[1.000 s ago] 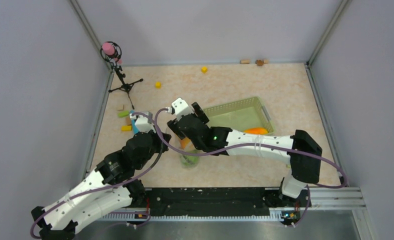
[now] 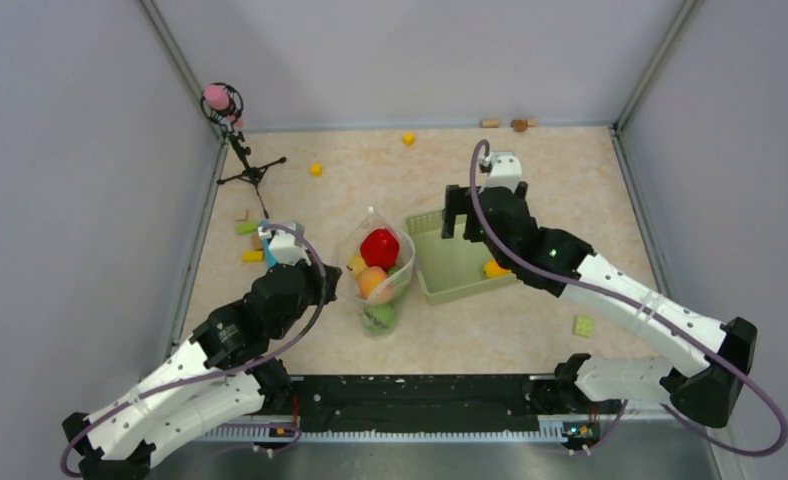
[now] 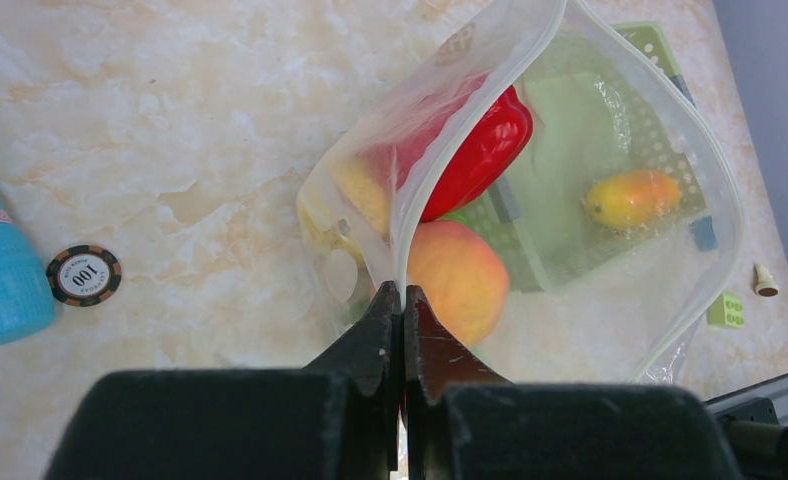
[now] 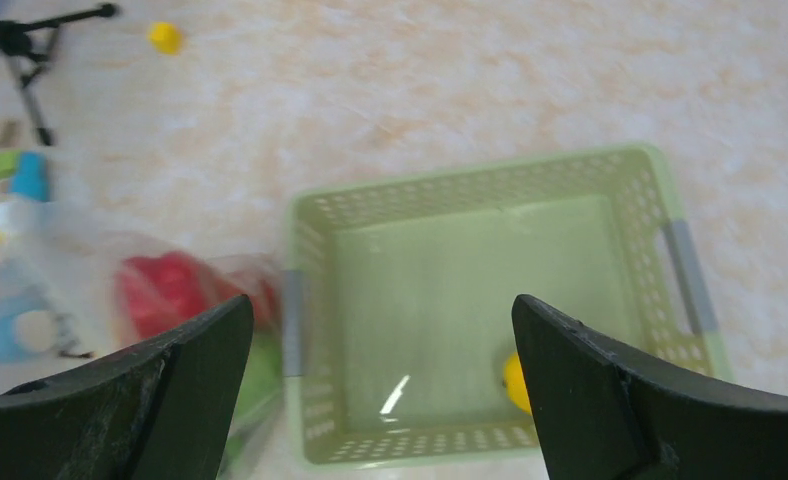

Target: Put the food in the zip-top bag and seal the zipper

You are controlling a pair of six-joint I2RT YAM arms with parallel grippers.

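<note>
The clear zip bag (image 2: 380, 318) stands open at the table's middle, holding a red pepper (image 2: 378, 247), a peach (image 3: 457, 275), a yellow item and something green. My left gripper is shut on the bag's rim at its left side. My right gripper (image 2: 486, 210) is open above the green basket (image 2: 450, 295), in which an orange-yellow mango lies at the right; in the right wrist view it is partly behind a finger, and nothing shows between the fingers.
A blue bottle (image 3: 0, 280), a poker chip (image 3: 83, 275) and small blocks lie left of the bag. A tripod (image 2: 250, 170) stands at the back left. A green block (image 2: 583, 325) lies front right. The back of the table is mostly clear.
My right arm has swung from over the bag to the right, above the basket, uncovering the pepper in the bag. The left arm has stayed still.
</note>
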